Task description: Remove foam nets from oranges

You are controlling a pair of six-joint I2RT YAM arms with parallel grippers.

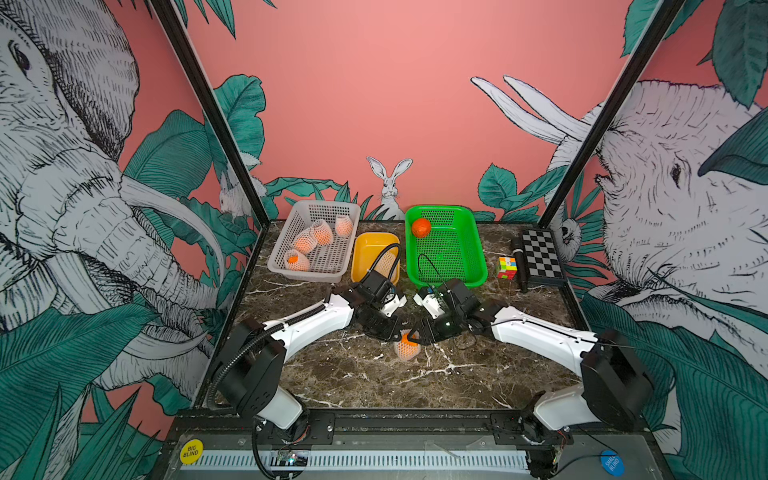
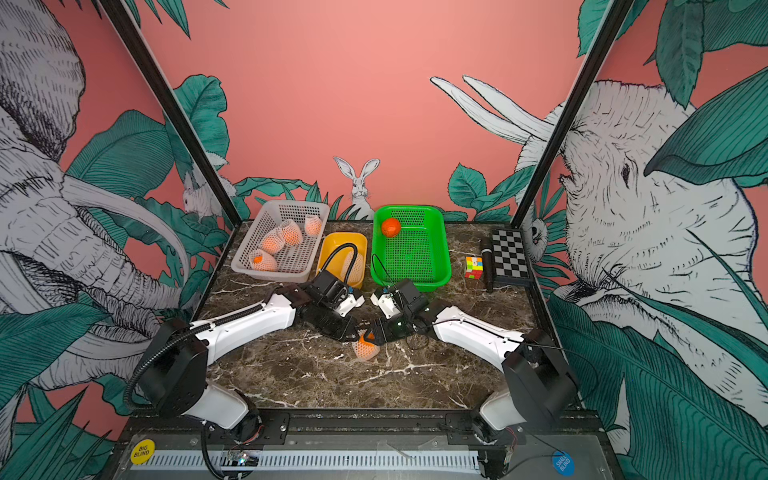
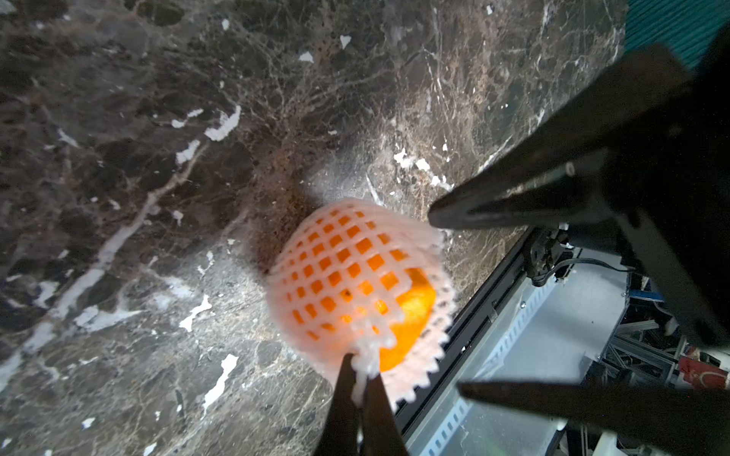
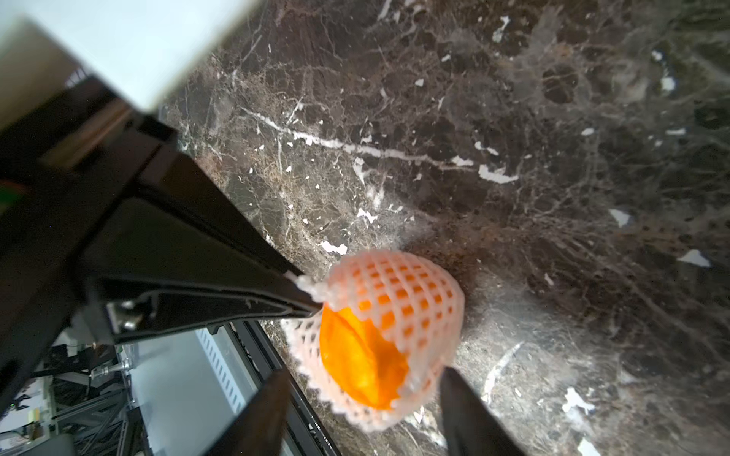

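Note:
An orange (image 4: 361,361) shows bare through the opening of its white foam net (image 3: 327,266), on the marble table between both arms. My left gripper is shut on the net's edge, a bit of foam pinched at its tips; the right wrist view shows this left gripper at the rim too. My right gripper is open, its blurred fingers (image 4: 475,414) spread in front of the net's lower side. In the left wrist view, the fingers (image 3: 486,205) of the right arm stand apart beside the net's opening; contact is unclear.
Several netted oranges (image 1: 321,232) lie in the white basket (image 1: 328,268). Beside it, a yellow bin (image 1: 364,252) is partly hidden by the left arm. One bare orange (image 1: 421,228) rests in the green basket (image 1: 464,248). A puzzle cube (image 1: 507,268) and chessboard (image 1: 544,252) are at right.

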